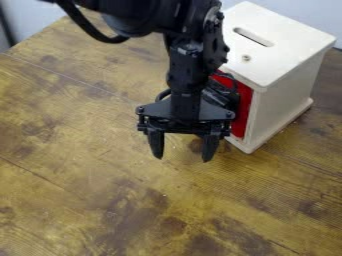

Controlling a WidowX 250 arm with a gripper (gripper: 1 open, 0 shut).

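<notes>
A black gripper point(183, 145) hangs open above the wooden table, just in front of a white wooden box point(283, 84) with a slot and a small screw head on top. Nothing shows between its two fingers. The box's red front point(241, 118) faces the arm, which largely hides it.
The wooden surface point(80, 170) is clear to the left and in the foreground. The box takes up the upper right, and a pale wall edge shows at the top left corner.
</notes>
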